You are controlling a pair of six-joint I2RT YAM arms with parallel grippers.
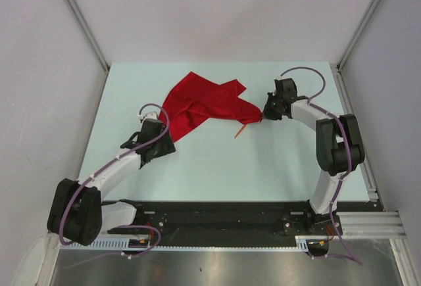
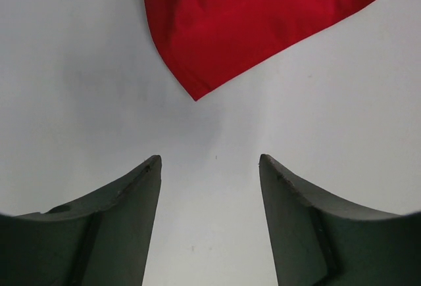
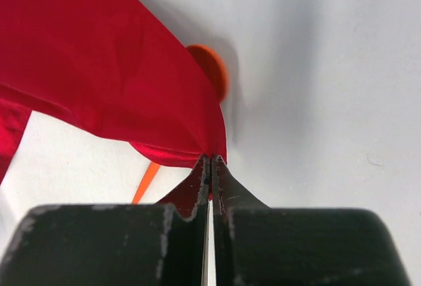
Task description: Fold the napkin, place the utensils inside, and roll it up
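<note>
The red napkin (image 1: 210, 102) lies loosely folded across the upper middle of the white table. My right gripper is shut on a corner of it at the napkin's right end. Under that end is an orange utensil (image 3: 146, 179), its rounded end showing beside the cloth and its handle pointing toward the front. My left gripper stands open above bare table, just short of another napkin corner (image 2: 196, 89), with nothing between its fingers.
The table (image 1: 250, 167) is clear across its front half and at the upper left. Walls border it on both sides and at the back.
</note>
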